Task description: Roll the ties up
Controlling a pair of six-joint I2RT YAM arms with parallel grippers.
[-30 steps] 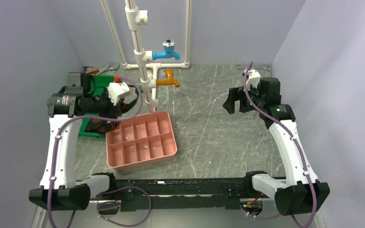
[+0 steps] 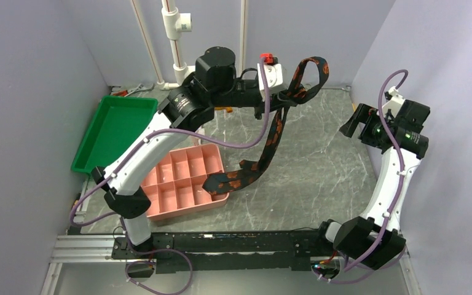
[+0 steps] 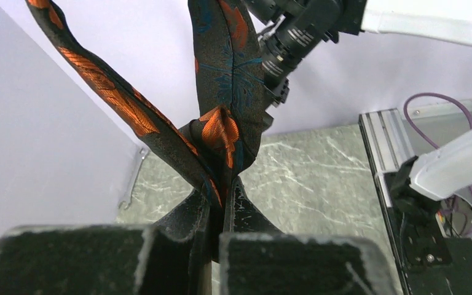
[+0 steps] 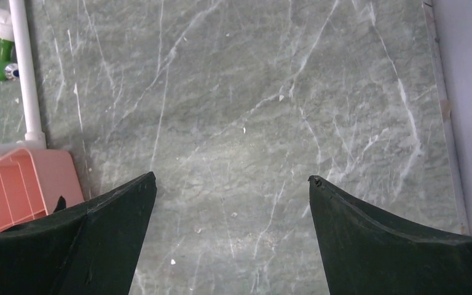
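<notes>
High over the middle of the workspace, my left gripper (image 2: pixel 283 98) is shut on a dark tie (image 2: pixel 273 138) with orange motifs. In the top view one part loops up beside the gripper and the long end hangs down over the pink tray's right part. In the left wrist view the tie (image 3: pixel 227 67) is bunched between the fingertips, with two lengths rising from it. My right gripper (image 2: pixel 356 126) stands open at the right side, above bare marble, with nothing between its fingers.
A pink compartment tray (image 2: pixel 184 190) lies at the left front, and an empty green tray (image 2: pixel 107 132) at the back left. White pipes (image 2: pixel 178 49) stand at the back. The right part of the marble table (image 2: pixel 313 172) is clear, bounded by walls.
My left arm has swung up and right from the green tray, carrying the tie to over the middle. My right arm has moved right, toward the wall.
</notes>
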